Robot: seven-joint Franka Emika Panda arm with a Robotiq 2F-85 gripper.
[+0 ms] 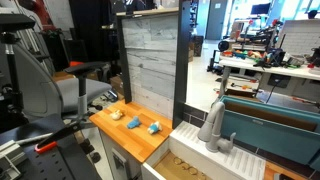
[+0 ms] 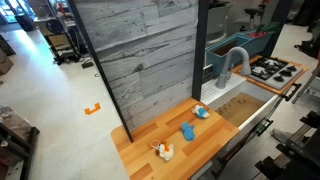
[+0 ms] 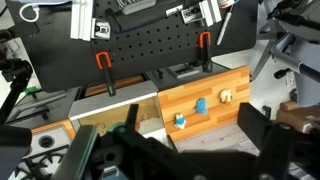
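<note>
Three small toys lie apart on the wooden counter [image 2: 145, 137]. One is white and orange [image 2: 163, 151], one is plain blue [image 2: 187, 131], and one is white and light blue [image 2: 200, 111]. From above, the wrist view shows the same white-orange toy [image 3: 226, 96], blue toy [image 3: 201, 106] and white-blue toy [image 3: 180, 121]. My gripper has its dark fingers spread wide at the bottom of that view, with no object visible between them. I cannot make it out clearly in either exterior view.
Beside the counter is a sink with a grey faucet [image 2: 240, 58]. A teal bin [image 1: 265, 120] and a stove top [image 2: 270, 70] lie beyond. A grey plank wall [image 1: 150, 65] stands behind the toys. A black table with tools [image 3: 150, 45] fills the wrist view's top.
</note>
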